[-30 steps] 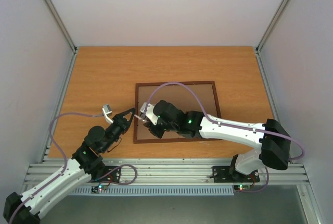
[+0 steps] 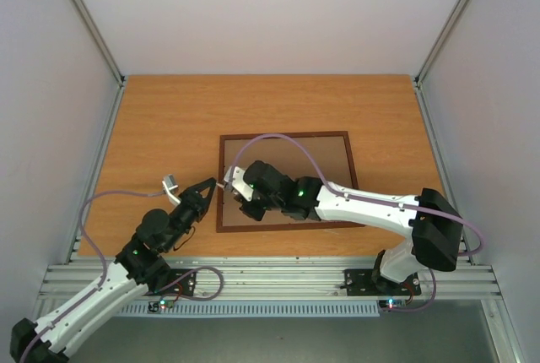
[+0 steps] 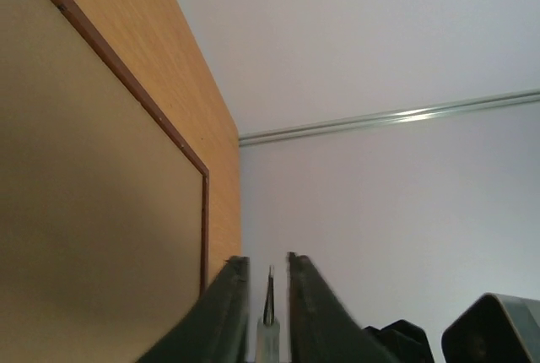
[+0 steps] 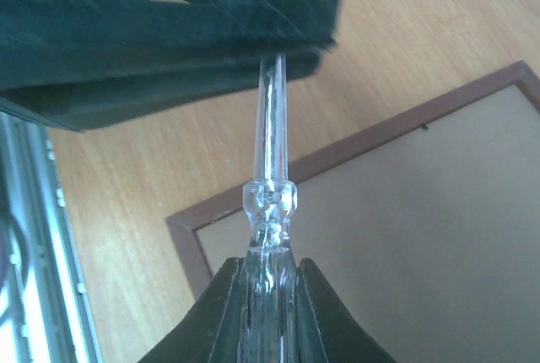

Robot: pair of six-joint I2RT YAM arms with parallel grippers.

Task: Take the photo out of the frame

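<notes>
A brown picture frame (image 2: 354, 165) lies on the table, its plain tan backing (image 2: 291, 148) facing up; no photo is visible. Shut around a slim, clear-bodied tool (image 4: 271, 211) is my right gripper, above the frame's left side. The tool points at my left gripper, whose fingers (image 3: 224, 300) stand apart on either side of its thin dark tip (image 3: 269, 295). Gaps show on both sides of that tip. In the right wrist view, the dark fingers (image 4: 211, 29) of the left gripper partly hide the tool's far end.
Bare wooden table (image 2: 270, 101) stretches behind the frame and to both sides. Small dark tabs (image 4: 424, 127) sit along the frame's inner edge. A metal rail (image 2: 270, 270) runs along the front, and white walls enclose the table.
The right gripper has shifted slightly left with the tool. Most recently the left gripper has drawn back a little, and the tool's tip now shows between the two grippers from above.
</notes>
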